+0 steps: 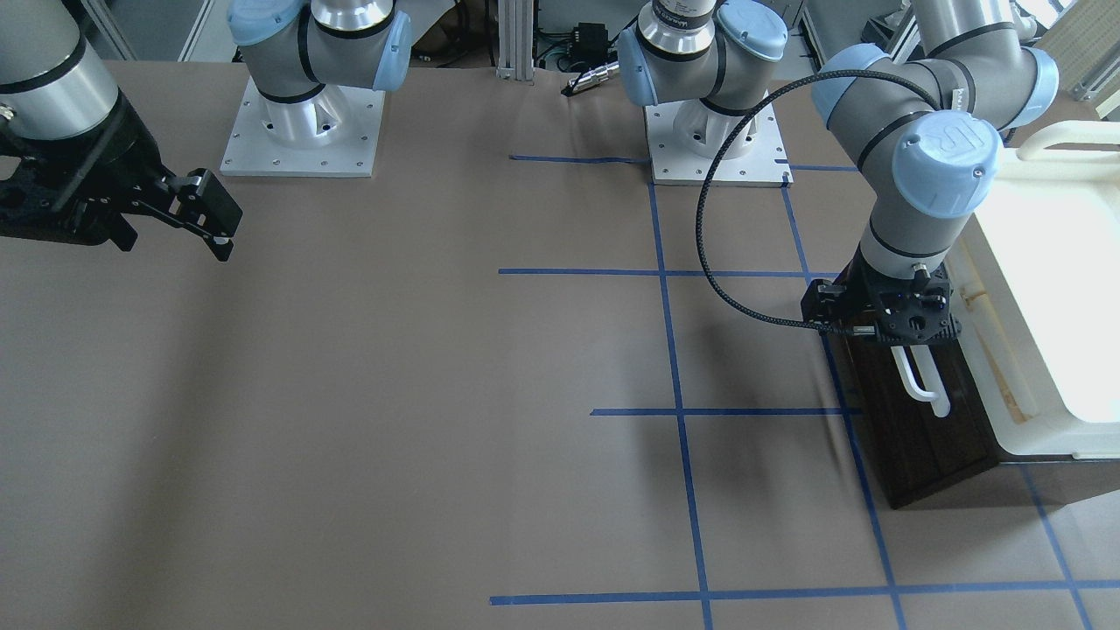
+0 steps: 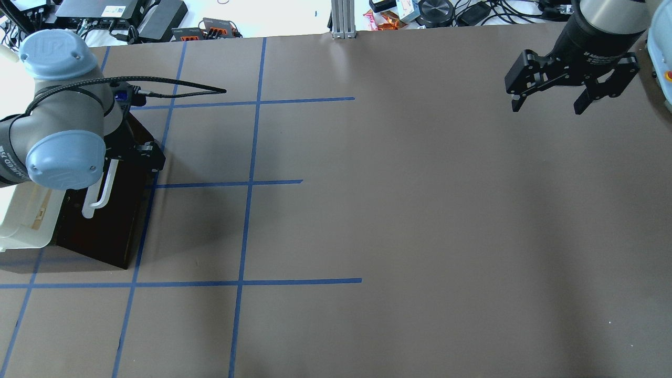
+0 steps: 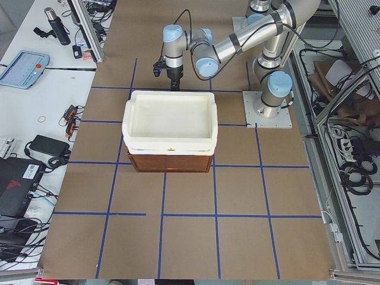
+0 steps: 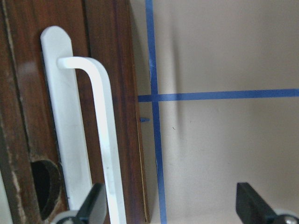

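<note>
A dark wooden box [image 1: 924,462] carries a white horizontal handle [image 4: 110,149] on its side face, seen below my gripper in the front and top views. My gripper stands open just over it; in the left wrist view the handle runs toward the left fingertip, with bare table between the fingertips. Whether a finger touches the handle I cannot tell. An empty white tub [image 3: 170,119] sits on top of the box.
Other arms stand at the table's edges, one with a black gripper [image 2: 567,82]. The taped table [image 2: 409,220] is clear across the middle.
</note>
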